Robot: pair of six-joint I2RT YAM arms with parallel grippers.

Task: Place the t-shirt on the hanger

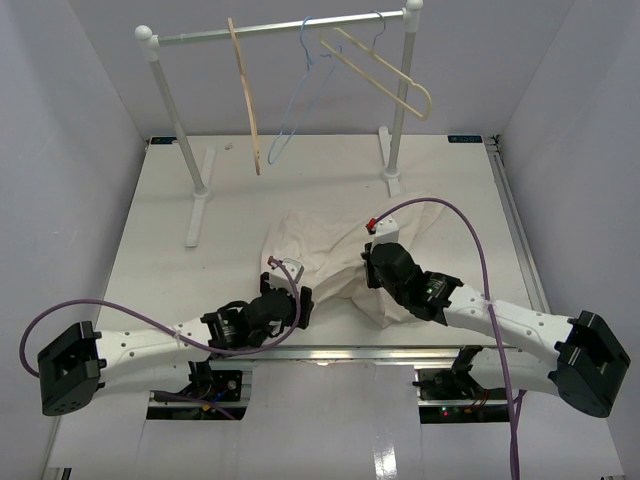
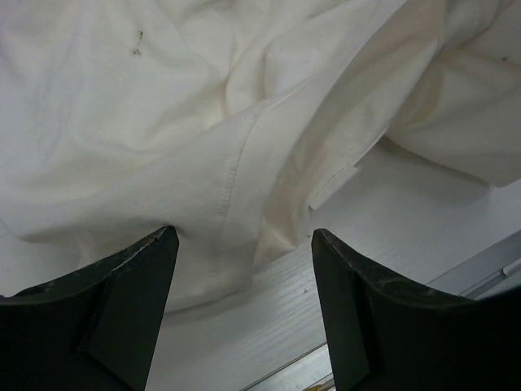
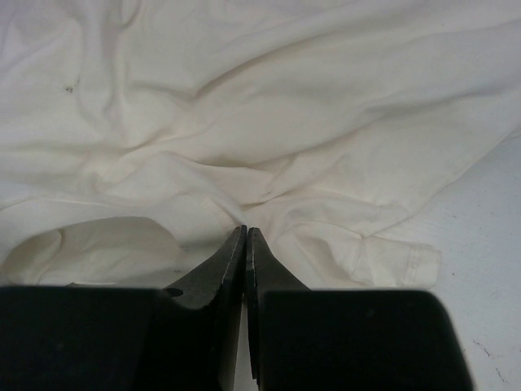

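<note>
A cream T-shirt (image 1: 320,240) lies crumpled across the front middle of the white table. My left gripper (image 1: 285,300) is open over the shirt's near-left part; in the left wrist view its fingers (image 2: 122,318) stand apart above a folded edge (image 2: 228,204). My right gripper (image 1: 370,265) is shut on a fold of the T-shirt (image 3: 187,212), lifting it slightly near the middle. The hangers hang from the rail behind, among them a cream one (image 1: 400,80), a blue one (image 1: 285,125) and a wooden one (image 1: 244,90).
A white rack with a top rail (image 1: 260,28) and two posts stands over the back of the table. Bare table (image 1: 150,230) is free at the left. A metal edge (image 1: 330,353) runs along the front.
</note>
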